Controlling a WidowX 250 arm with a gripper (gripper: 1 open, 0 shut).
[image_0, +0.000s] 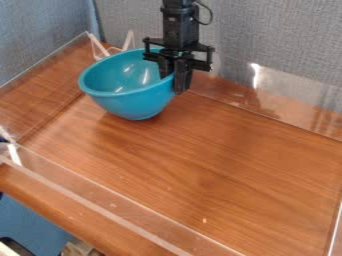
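My black gripper (178, 62) is at the top centre of the camera view, shut on the near right rim of a turquoise bowl (115, 92). The bowl is slightly tilted at the back left of the wooden surface; whether it touches the surface is hard to tell.
Something white with thin strips (102, 48) shows behind the bowl at the back left. Grey walls border the back and left, with a clear panel along the back edge. The middle and right of the wooden surface are clear.
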